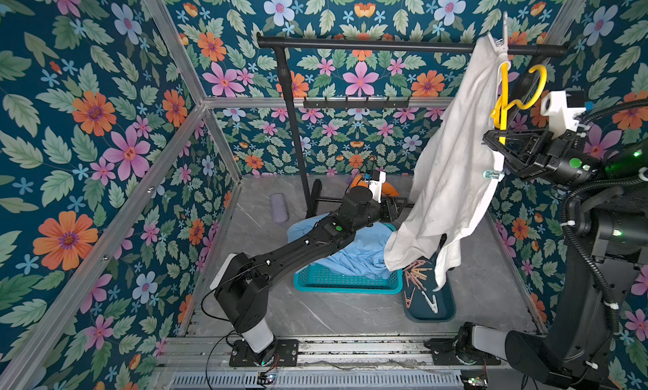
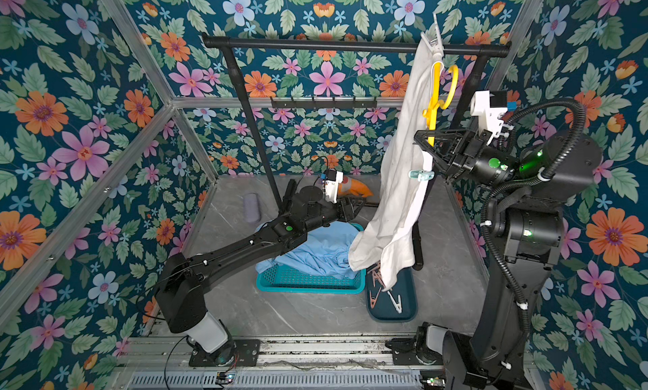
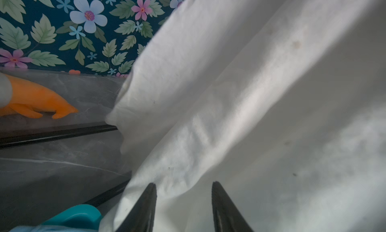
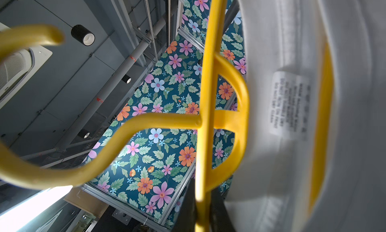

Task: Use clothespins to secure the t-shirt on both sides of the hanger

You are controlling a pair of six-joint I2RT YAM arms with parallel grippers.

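Note:
The white t-shirt (image 1: 445, 160) hangs almost upright on the yellow hanger (image 4: 207, 91), a pale clothespin (image 1: 501, 42) at its upper end and a small mint clothespin (image 1: 492, 174) lower. My right gripper (image 1: 496, 138) is shut on the hanger, raised at the right. My left gripper is low, just left of the shirt's hanging folds; its two fingertips show dark against the cloth, and whether anything is between them is unclear.
A blue cloth (image 1: 344, 255) lies in a teal basket (image 1: 310, 285). Beside it is a tray of clothespins (image 1: 438, 309). A black rack bar (image 1: 378, 44) runs across the back; an orange toy (image 3: 40, 99) lies behind.

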